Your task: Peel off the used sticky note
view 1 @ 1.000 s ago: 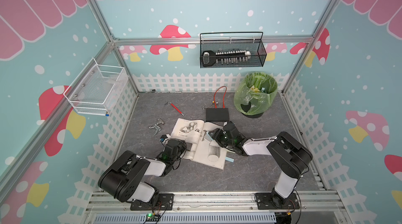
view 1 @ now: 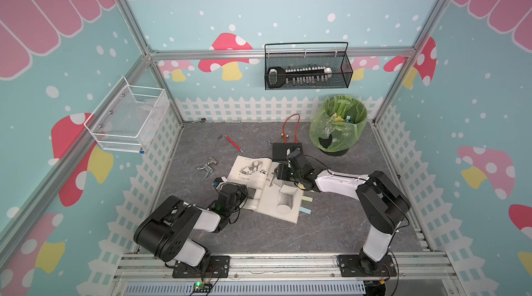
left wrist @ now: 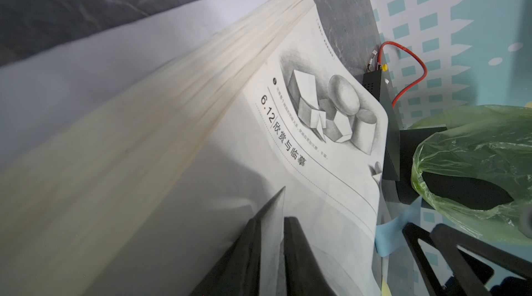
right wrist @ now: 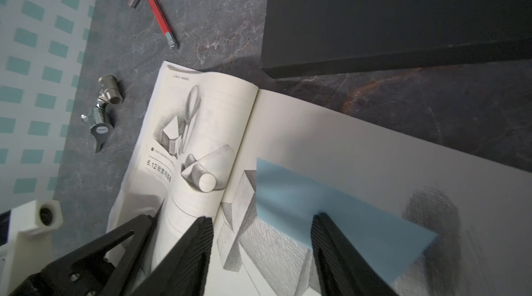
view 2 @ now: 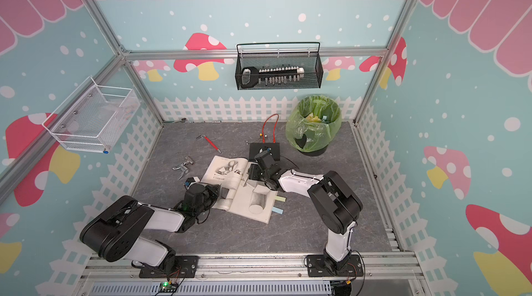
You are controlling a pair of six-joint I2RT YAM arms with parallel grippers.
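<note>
An open sketch book lies in the middle of the table, with pencil drawings. In the right wrist view a blue sticky note lies on its right page, and my right gripper stands over it, fingers apart, nothing visible between them. My left gripper is at the left part of the book; in the left wrist view its fingertips are close round a raised fold of page, and I cannot tell whether it grips it. Coloured tabs stick out at the book's right edge.
A black box lies behind the book, a green-lined bin at the back right. A red-handled tool and metal fittings lie to the left. Baskets hang on the walls.
My right gripper has moved up and a little left over the right page. A green tab shows at the book's right edge. The left arm has moved slightly.
</note>
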